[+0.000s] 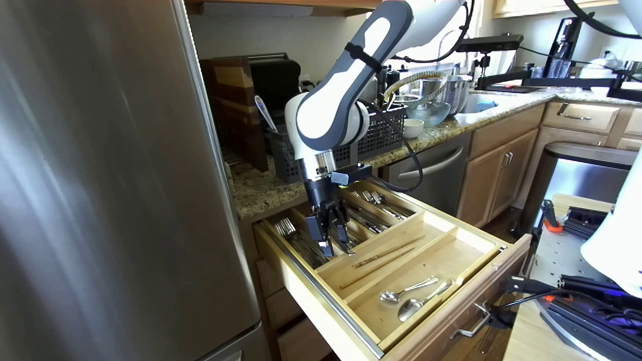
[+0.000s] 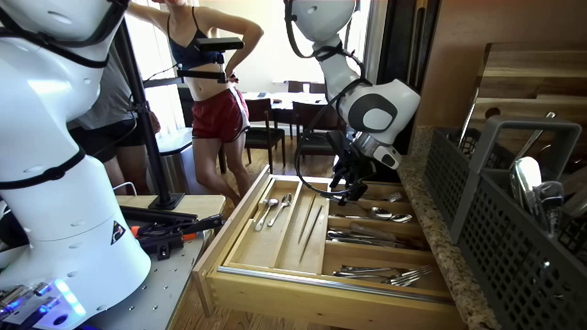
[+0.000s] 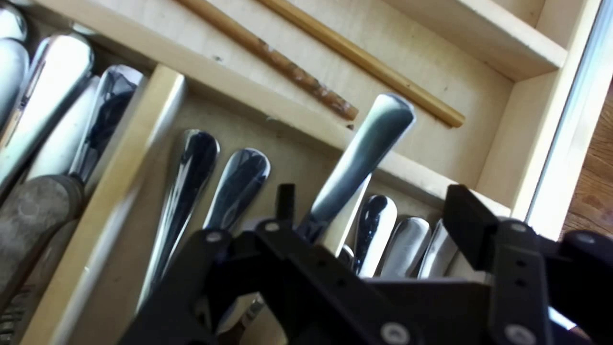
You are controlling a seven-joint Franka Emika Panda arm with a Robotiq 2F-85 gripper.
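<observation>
My gripper is over a cutlery compartment of the open drawer, its fingers apart. In the wrist view a shiny metal handle (image 3: pixel 365 155) shows between them, its end tilted up over the divider; its lower part is hidden behind the gripper. Whether either finger touches it cannot be seen. Other handles (image 3: pixel 238 184) lie in the same compartment. Exterior view 2 shows a spoon (image 2: pixel 379 212) below the gripper (image 2: pixel 349 192), and exterior view 1 shows the gripper (image 1: pixel 335 241) low over the drawer's back half.
Two chopsticks (image 1: pixel 382 257) lie in the middle compartment; two spoons (image 1: pixel 411 308) lie in the front one, which has free room. Forks (image 2: pixel 407 275) fill a side compartment. The wooden dividers (image 3: pixel 322 129) stand close to the gripper. A grey utensil basket (image 2: pixel 512 236) occupies the counter behind.
</observation>
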